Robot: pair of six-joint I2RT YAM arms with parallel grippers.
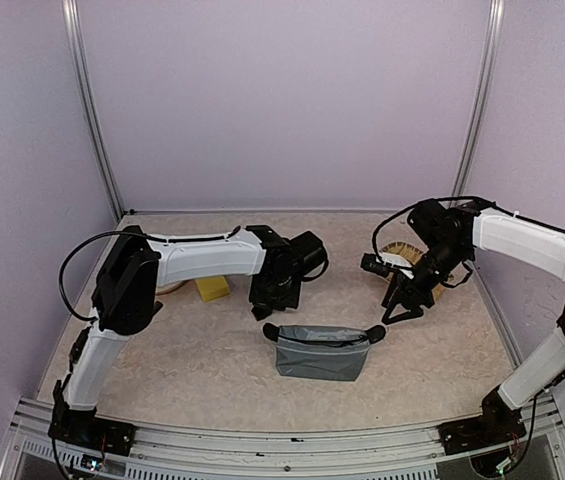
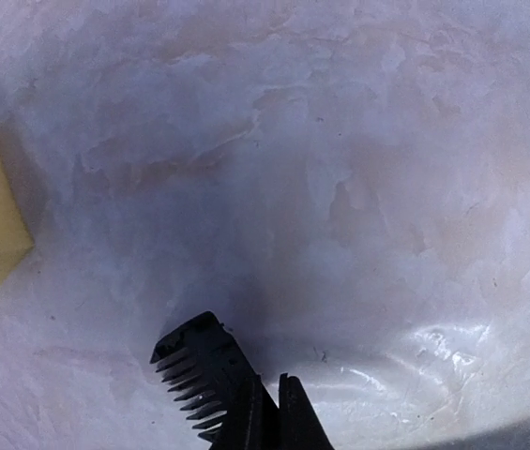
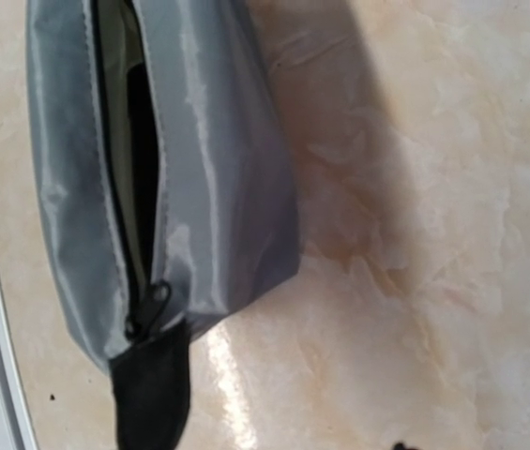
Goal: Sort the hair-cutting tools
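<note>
A black clipper comb guard with teeth lies on the table in the left wrist view, partly covered by my left gripper. The left fingers are together over its lower end; whether they pinch its edge is unclear. From above, a dark bit of the guard shows beside this gripper. A grey zip bag stands at front centre, its zip partly open. Right of the bag, apart from its black end tab, my right gripper is open and empty.
A yellow block lies left of the left gripper, and a round wooden board is mostly hidden behind the left arm. A woven basket stands behind the right gripper. Table front left is clear.
</note>
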